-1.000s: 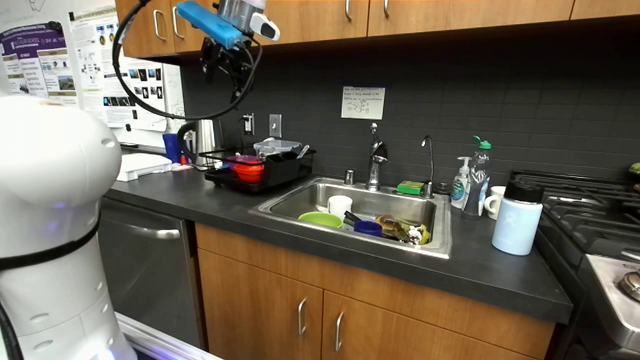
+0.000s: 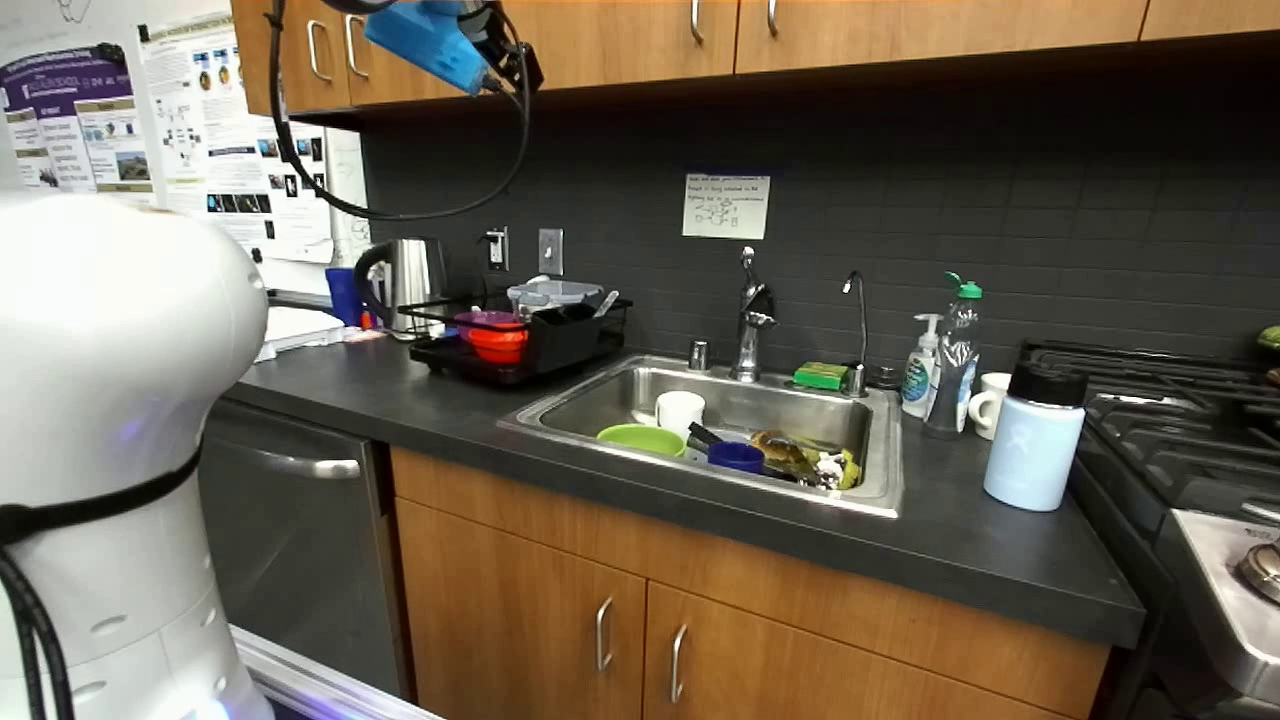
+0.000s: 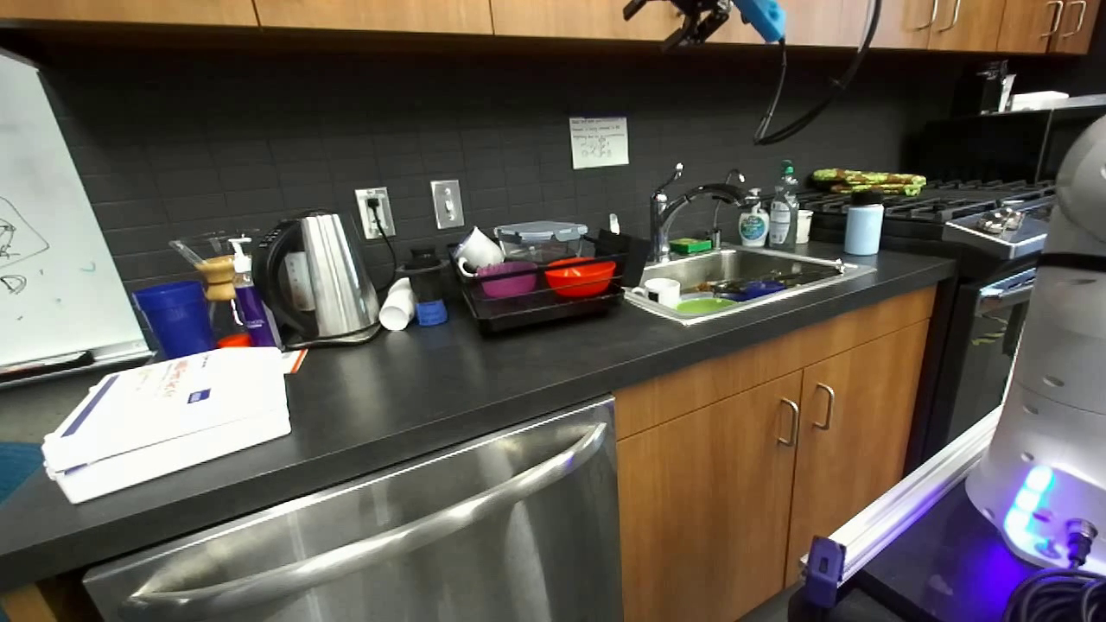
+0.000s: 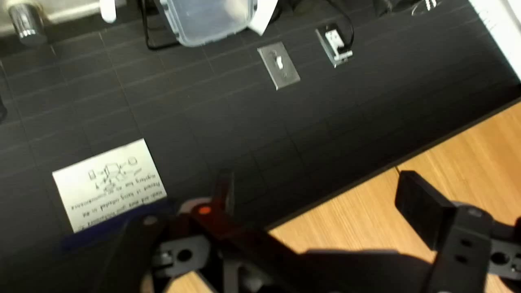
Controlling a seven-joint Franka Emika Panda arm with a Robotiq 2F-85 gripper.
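Note:
High in front of the upper cabinets, my gripper [image 3: 657,22] stands open, its two fingers apart. In the wrist view the fingers [image 4: 423,212] frame only dark tiled wall and cabinet wood; nothing is between them. Far below sits the steel sink [image 2: 890,480], holding a white mug [image 2: 680,412], a green bowl [image 2: 642,438], a blue cup [image 2: 735,456] and other items that are hard to make out. To its left, a black dish rack [image 3: 539,314] carries a purple bowl [image 3: 507,279], a red bowl [image 3: 581,278], a white mug [image 3: 478,252] and a clear lidded container [image 3: 541,234].
Upper cabinets [image 2: 936,30] are close to my gripper. A faucet [image 2: 749,318] rises behind the sink. Bottles [image 2: 956,360] and a light-blue flask [image 2: 1035,442] stand to its right, beside the stove [image 2: 1182,444]. Bare counter [image 3: 456,383] lies before the rack.
My gripper was lower and pointed downward a second ago. Now it is higher and tilted toward the wall and cabinets. The dishes have not moved.

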